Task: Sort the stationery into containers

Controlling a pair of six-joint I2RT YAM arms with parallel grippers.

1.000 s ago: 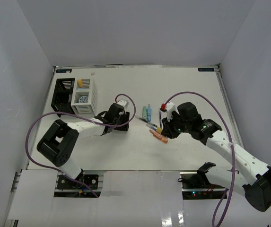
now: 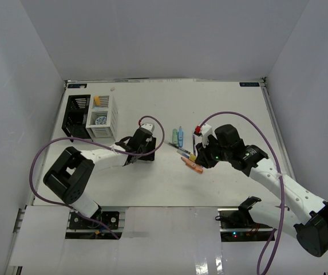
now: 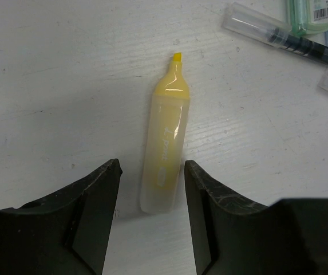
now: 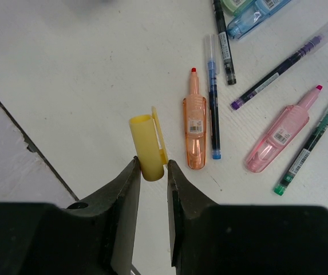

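Note:
In the left wrist view a yellow highlighter body [image 3: 165, 143] lies on the table, its lower end between the open fingers of my left gripper. In the right wrist view my right gripper has a yellow cap [image 4: 145, 143] at its fingertips, fingers part open; whether it grips it is unclear. Around it lie an orange highlighter [image 4: 195, 132], a pink one [image 4: 277, 130], blue and green ones and several pens [image 4: 271, 77].
Black and white containers [image 2: 76, 114] stand at the back left, the white one holding a few items. The back and right of the table are mostly clear.
My left arm has shifted slightly over the last second, staying in the same area. The right arm shows no visible change in the top view.

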